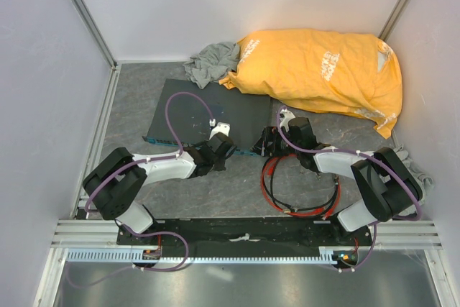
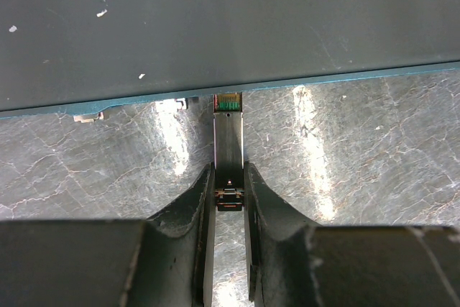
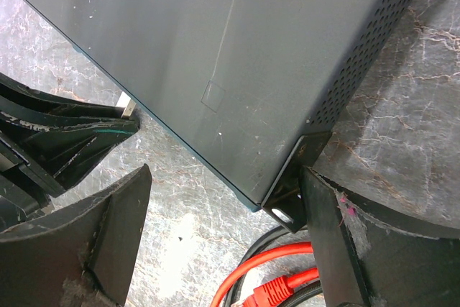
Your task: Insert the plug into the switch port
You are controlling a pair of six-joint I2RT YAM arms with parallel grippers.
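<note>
The plug (image 2: 229,141) is a slim silver metal module with a green contact strip at its far end. My left gripper is shut on its near end. That far tip meets the front edge of the dark switch (image 2: 237,26) in the left wrist view; the lid hides the ports, so I cannot tell whether it sits inside one. At the switch's right front corner, my right gripper stands open, one finger (image 3: 327,206) against or close by the black mounting bracket (image 3: 291,188). Between its fingers lie the corner and open floor.
Red and black cables (image 1: 302,211) lie coiled in front of the right arm. Behind the switch are a grey cloth (image 1: 212,62) and a large orange cloth (image 1: 316,70). Grey marbled table (image 1: 237,192) is otherwise clear in front of the switch.
</note>
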